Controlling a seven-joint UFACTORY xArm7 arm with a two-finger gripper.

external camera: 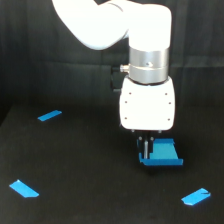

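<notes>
My gripper (146, 150) points straight down over the left part of a blue square tray-like object (164, 150). This object lies on the dark table, with a darker blue rim along its front. The fingers are small and dark, and overlap the object's left side in the view. Whether they touch it, or have anything between them, cannot be made out. The white hand above them leaves the object's back edge in view.
Blue tape strips mark the black surface: one at back left (50, 115), one at front left (24, 188), one at front right (196, 197). The left and front middle of the table (90, 165) are clear. A dark curtain (60, 60) hangs behind.
</notes>
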